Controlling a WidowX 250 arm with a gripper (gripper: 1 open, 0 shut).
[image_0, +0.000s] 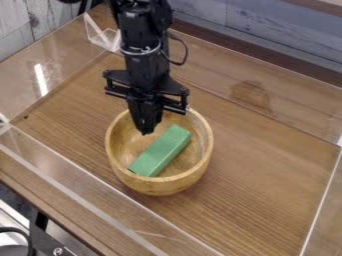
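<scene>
A round yellow bowl (187, 179) stands on the wooden table with a green rectangular block (160, 152) lying diagonally inside it. My black gripper (147, 123) points down over the back-left part of the bowl, its tip above or just inside the rim, left of and behind the block. It appears shut, and nothing shows between its fingers. Its lower end partly hides the back of the bowl.
Bare tabletop (267, 190) lies to the right and behind the bowl, and to the left as well. The table's front-left edge has a clear strip along it, with cables at the lower left. A pale wall runs along the back.
</scene>
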